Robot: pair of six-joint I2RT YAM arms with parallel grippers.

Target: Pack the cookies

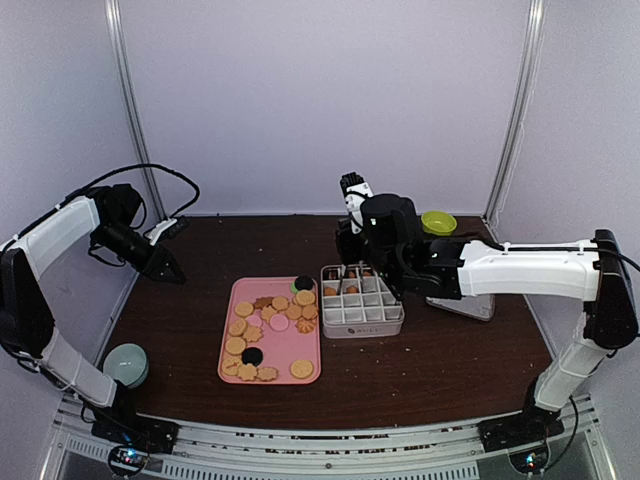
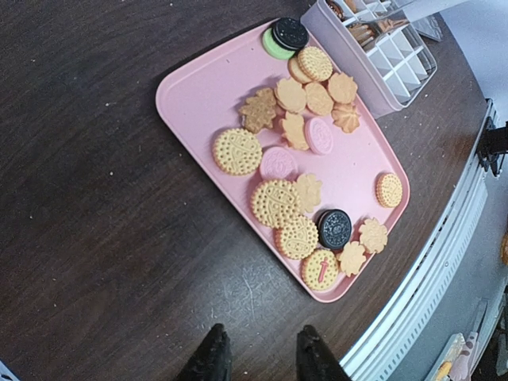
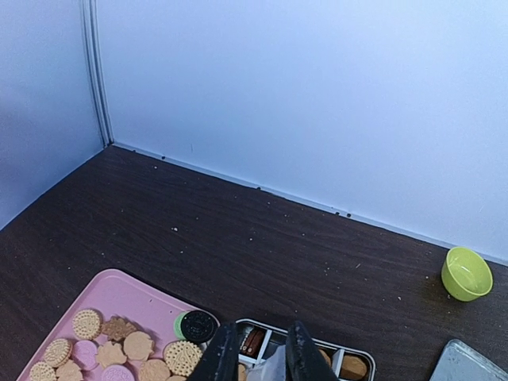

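A pink tray [image 1: 290, 340] holds several cookies: beige, pink, and dark ones including a black cookie [image 2: 334, 228]. Beside it on the right is a compartment box [image 1: 362, 320], with a few brown cookies in back cells and many front cells empty. My right gripper is above the box's back, fingers apart, with nothing clearly held; a pale blurry shape shows below them. My left gripper hangs at the left of the table, away from the tray, part open with bare table between its fingers.
A green bowl [image 1: 438, 222] is at the back right, near a clear lid or tray [image 3: 468, 365]. A pale bowl [image 1: 126, 365] sits at the front left. The back and left of the table are otherwise clear.
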